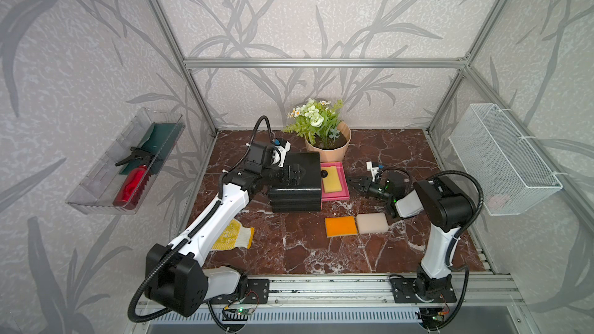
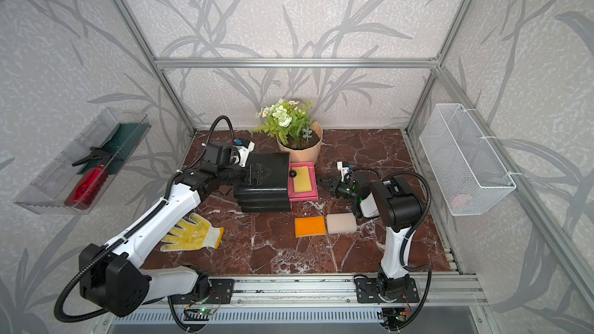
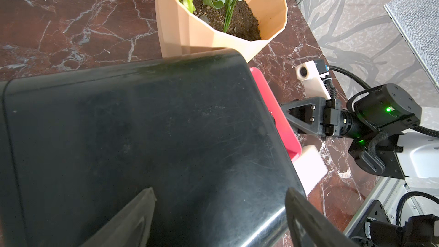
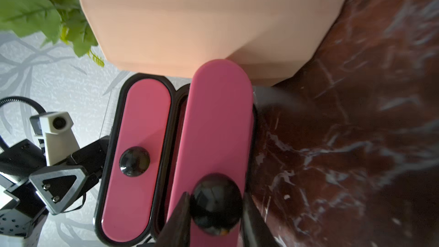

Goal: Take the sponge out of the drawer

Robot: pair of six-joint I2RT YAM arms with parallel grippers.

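A yellow sponge [image 1: 331, 179] lies in the pulled-out pink drawer [image 1: 336, 198], on the right side of the black drawer unit [image 1: 303, 194]. My right gripper [image 1: 350, 183] is shut on the drawer's round black knob [image 4: 215, 203], in front of the drawer face. With its fingers [image 3: 137, 217] spread, my left gripper stands over the unit's black top; whether they touch it cannot be told. The upper drawer [image 4: 135, 201] stays closed, its black knob jutting out over the sponge's left edge. In the right wrist view the drawer front hides the sponge.
A potted plant [image 1: 331, 148] stands close behind the drawer. An orange sponge [image 1: 341, 226] and a beige sponge [image 1: 372, 223] lie in front of it. A yellow glove [image 2: 193, 233] is at front left. Right of my right gripper, the back of the table is clear.
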